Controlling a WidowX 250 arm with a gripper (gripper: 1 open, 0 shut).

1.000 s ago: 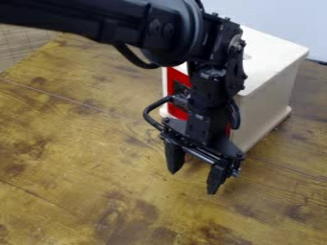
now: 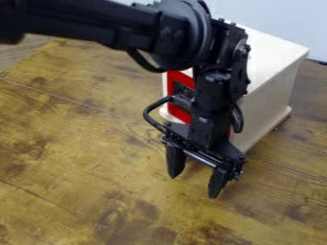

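Note:
My black gripper (image 2: 197, 176) hangs low over the wooden floor, its two dark fingers apart with nothing seen between them. Behind it stands a white box (image 2: 273, 77) with a red panel (image 2: 181, 113) on the side facing left, which my arm and gripper partly hide. The fingertips are just in front of the box's lower part; whether they touch the floor is hard to tell.
The wooden surface (image 2: 71, 163) is clear to the left and in front of the gripper. A pale wall or backdrop lies behind the box at the upper right.
My arm and gripper have shifted very slightly, the upper arm a little to the right. The box has not visibly moved.

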